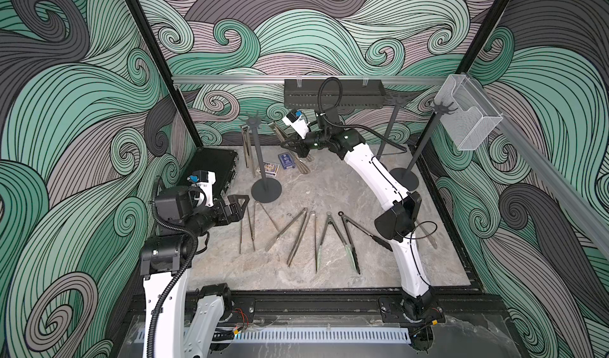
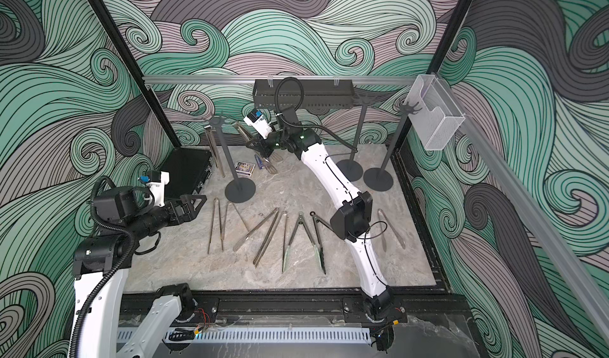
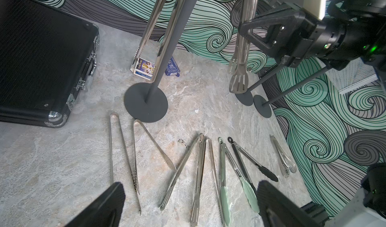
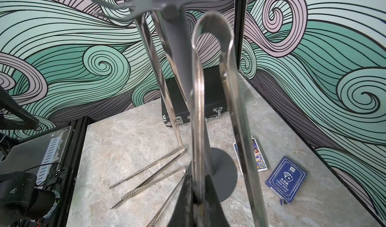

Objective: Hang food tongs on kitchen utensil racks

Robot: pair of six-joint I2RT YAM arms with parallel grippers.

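Note:
A pair of steel tongs (image 4: 237,106) with its rounded end up is in my right gripper (image 1: 289,147), which is shut on one of its arms. In the right wrist view the loop stands close to the hook crown (image 4: 172,1) of the left dark utensil rack (image 1: 258,148); whether they touch I cannot tell. Another pair of steel tongs (image 4: 154,66) hangs from that rack. My left gripper is open and empty, high above the left of the table. Several tongs lie on the table, among them green-tipped tongs (image 1: 331,234) and black-handled tongs (image 1: 364,228).
A black case (image 3: 44,58) lies at the back left. Behind the left rack are a card pack (image 4: 257,154) and a blue box (image 4: 286,180). Two more racks, including the far-right rack (image 1: 425,136), stand at right near a mesh basket (image 1: 469,113).

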